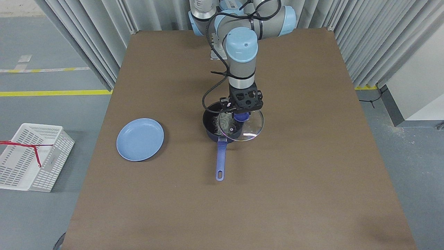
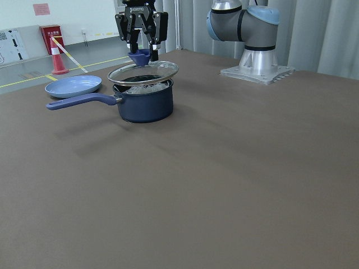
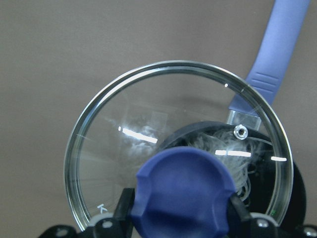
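My gripper (image 2: 142, 49) is shut on the blue knob (image 3: 182, 191) of the glass lid (image 1: 250, 130), holding it just over the dark blue saucepan (image 2: 147, 108). In the front view the lid sits off to the right of the pot's centre; in the wrist view part of the pot shows beneath it. Pale noodles (image 3: 233, 173) are visible in the pot through the glass. The pot's blue handle (image 1: 221, 160) points toward the front of the table.
A blue plate (image 1: 139, 139) lies left of the saucepan. The brown table (image 1: 299, 187) is clear around them. A white basket (image 1: 54, 166) stands on the floor at left.
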